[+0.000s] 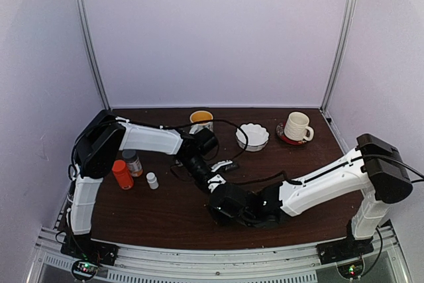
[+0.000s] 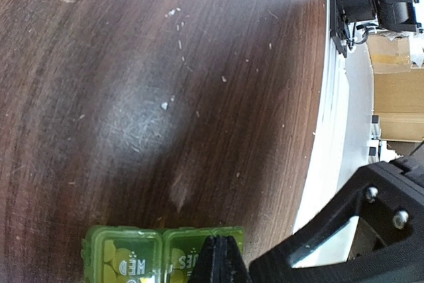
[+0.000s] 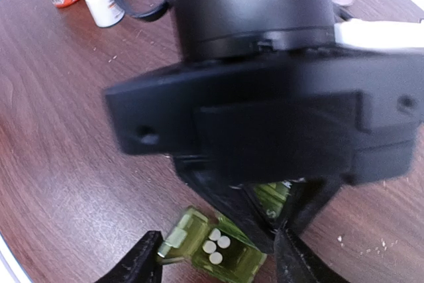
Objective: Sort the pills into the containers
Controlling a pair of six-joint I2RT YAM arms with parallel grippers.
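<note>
A green pill organizer (image 3: pixel 231 263) lies on the table, hidden beneath the arms in the top view. One compartment stands open with its lid (image 3: pixel 175 238) raised, and several round white pills (image 3: pixel 216 244) are inside. Closed lids (image 2: pixel 126 256) with yellowish pills under them show in the left wrist view. My left gripper is shut, its tips down at the organizer, with nothing visible between them. Around the open compartment, my right gripper has its fingers apart; its left fingertip (image 3: pixel 142 256) is close beside the raised lid, contact unclear.
A red-orange bottle (image 1: pixel 122 174), a dark-lidded jar (image 1: pixel 132 162) and a small white bottle (image 1: pixel 152 180) stand at left. Behind are an orange-topped cup (image 1: pixel 201 118), a white bowl (image 1: pixel 253 136) and a cream mug on a red saucer. The two arms meet closely mid-table.
</note>
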